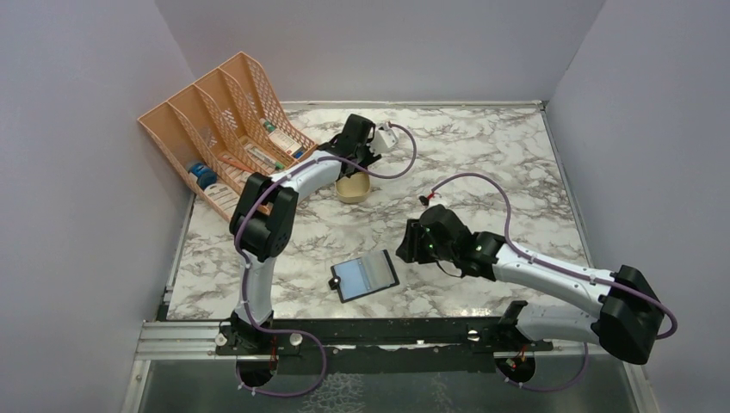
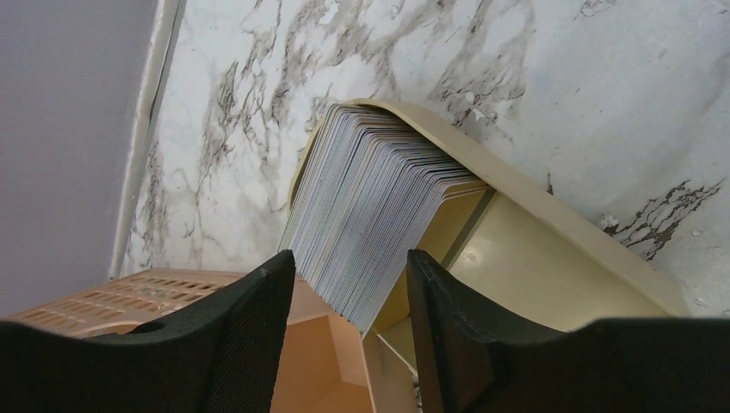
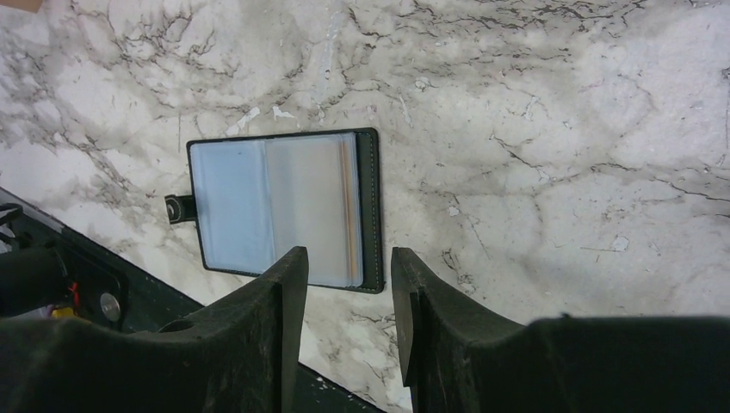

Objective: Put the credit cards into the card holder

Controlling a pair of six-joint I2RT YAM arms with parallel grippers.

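Note:
In the left wrist view a fanned stack of cards (image 2: pixel 370 202) stands in a cream box (image 2: pixel 551 249); my left gripper hangs open over it, a fingertip either side of the stack's near part. In the top view this box (image 1: pixel 353 194) is mostly hidden under the left arm. The card holder (image 3: pixel 314 206), a black case open on clear sleeves, lies flat at the front middle of the table (image 3: pixel 559 129). My right gripper hangs open at the holder's right, nothing visible between its fingers.
A peach divided organizer (image 1: pixel 211 112) with bottles and tools fills the back left, right beside the cream box. Grey walls bound the table. The back right is clear.

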